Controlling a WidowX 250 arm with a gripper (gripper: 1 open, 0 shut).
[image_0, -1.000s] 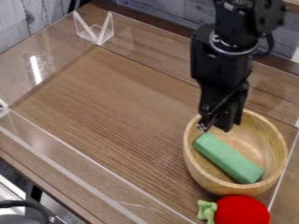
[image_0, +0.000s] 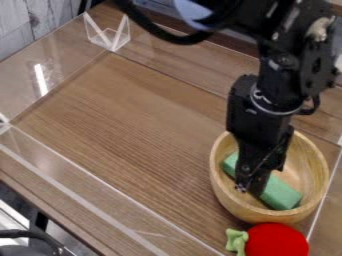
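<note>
A wooden bowl (image_0: 310, 210) on the right holds a green block (image_0: 278, 193) lying diagonally. My black gripper (image_0: 251, 175) reaches down into the bowl over the block's upper part, which it partly hides. Whether its fingers are closed on the block is hard to tell.
A red tomato-like object (image_0: 278, 243) with a green top sits just in front of the bowl. The wooden table (image_0: 107, 130) is clear on the left and middle. A clear plastic object (image_0: 108, 31) stands at the back left.
My gripper has moved down into the bowl, now covering more of the green block's upper end.
</note>
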